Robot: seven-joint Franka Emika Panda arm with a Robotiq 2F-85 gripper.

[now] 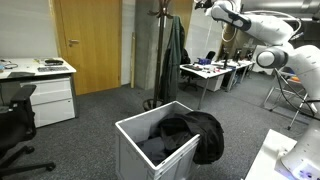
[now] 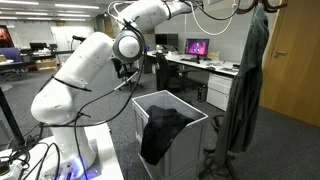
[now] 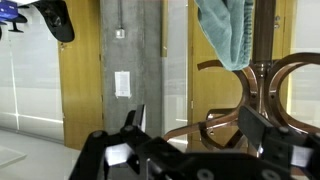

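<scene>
In the wrist view, my gripper is open, its black fingers [image 3: 128,125] apart along the bottom edge. No object shows between them. Beyond it are the curved brown hooks [image 3: 218,98] of a coat stand, beside its dark upright pole [image 3: 263,60]. A blue-grey cloth [image 3: 228,30] hangs down from these hooks. Exterior view 1 shows the stand's pole [image 1: 160,60] with a dark garment [image 1: 174,60] hanging beside it; exterior view 2 shows that garment [image 2: 244,85] too. The arm [image 1: 255,28] reaches high, and its gripper end cannot be made out clearly in the exterior views.
A grey bin [image 1: 140,152] stands on the carpet, a black garment [image 1: 195,135] draped over its rim. Desks [image 1: 212,70] line the back, and a black chair [image 1: 15,125] is at the left. Open carpet [image 1: 90,125] lies left of the bin.
</scene>
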